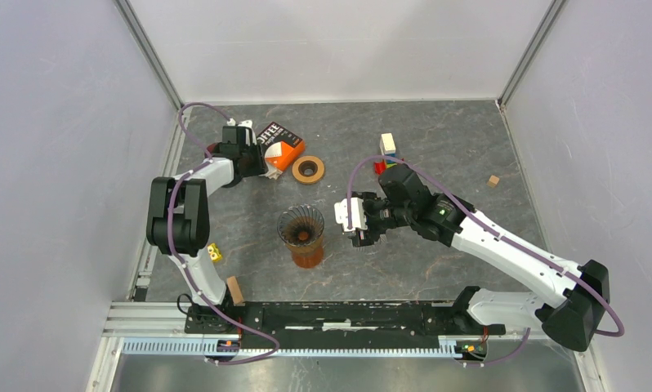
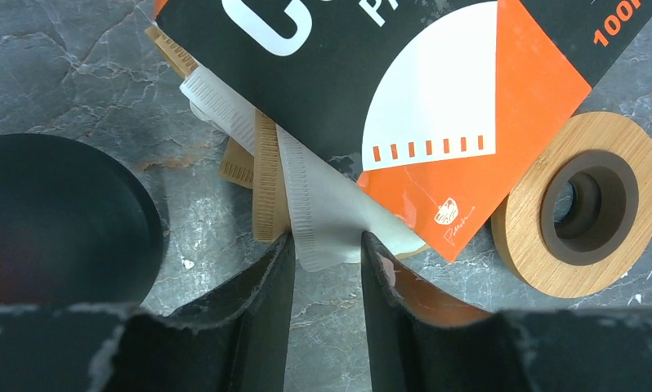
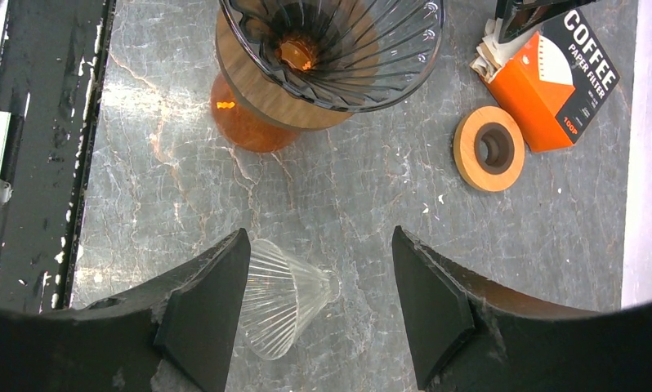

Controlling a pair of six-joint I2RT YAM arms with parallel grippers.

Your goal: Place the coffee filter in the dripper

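Note:
A white paper coffee filter (image 2: 323,204) sticks out of the open end of the black and orange filter box (image 2: 437,98), among several brown ones. My left gripper is part open at that filter's lower end, its fingertips on either side of the paper; I cannot tell whether they touch it. The dark ribbed dripper (image 3: 339,41) sits empty on its wooden collar and amber server, seen near the middle of the table (image 1: 301,222) in the top view. My right gripper stands open above the table, right of the dripper, with nothing gripped.
A wooden ring (image 1: 308,169) lies beside the filter box. Under my right gripper a clear ribbed cone (image 3: 286,298) lies on its side. Small blocks (image 1: 388,145) stand at the back. A dark round object (image 2: 61,220) is left of the filters. The table's right side is mostly free.

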